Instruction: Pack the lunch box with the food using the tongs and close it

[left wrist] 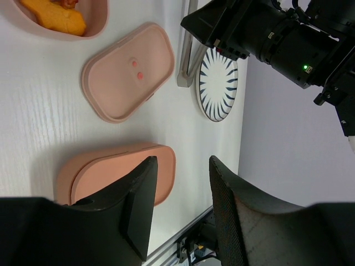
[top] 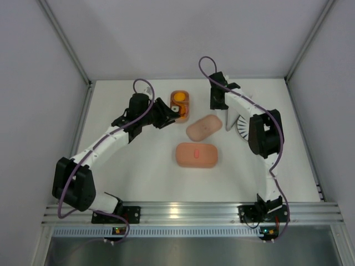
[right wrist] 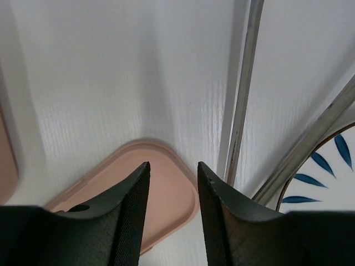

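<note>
The open pink lunch box [left wrist: 99, 22] holds an orange round item and a yellow nugget-like piece [left wrist: 62, 20]. My left gripper [top: 175, 117] hovers over the box's near end, its fingers apart with nothing between them in the left wrist view. A flat pink lid [top: 204, 128] lies just right of the box. Right of that are a V-shaped grey metal utensil like tongs [left wrist: 186, 76] and a white plate with dark blue stripes [left wrist: 218, 83]. Past the lid's far corner, between lid and tongs, my right gripper stands open and empty.
Nearest the front edge, a second pink box [top: 196, 155] sits closed, with a small red mark on top. Bare white table [top: 119, 174] spreads to the front left. Both arms reach in from the front, the right one passing over the plate.
</note>
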